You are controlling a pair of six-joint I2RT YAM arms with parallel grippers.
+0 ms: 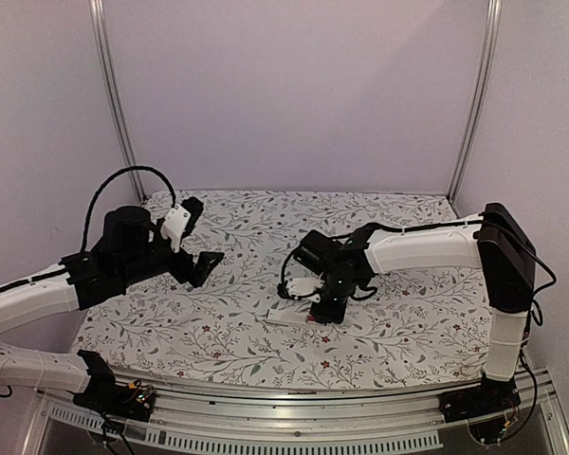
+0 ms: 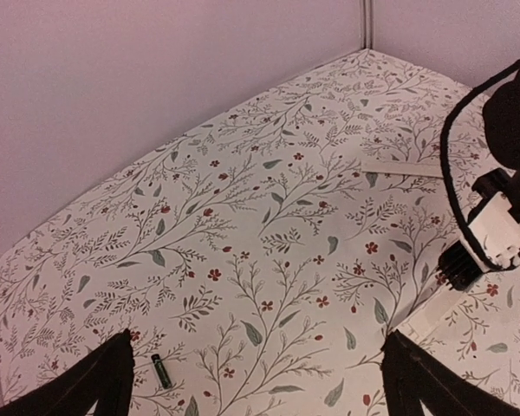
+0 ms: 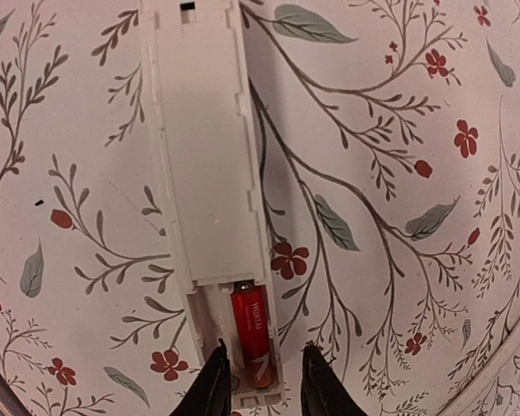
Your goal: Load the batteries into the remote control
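In the right wrist view the white remote control point(image 3: 204, 156) lies back up, its battery compartment at the lower end. A red battery point(image 3: 253, 334) lies lengthwise in the compartment's right-hand slot; the slot to its left holds no battery. My right gripper is open just over that end, its dark fingertips apart with nothing held. In the left wrist view a dark green battery point(image 2: 161, 371) lies loose on the table. My left gripper stands wide open and empty, raised at the left of the table in the top view.
A flat white strip point(image 2: 403, 168) lies farther off on the table in the left wrist view. The patterned tablecloth point(image 1: 237, 227) is otherwise mostly clear. In the top view my right arm point(image 1: 427, 251) reaches across the right side and partly covers the remote.
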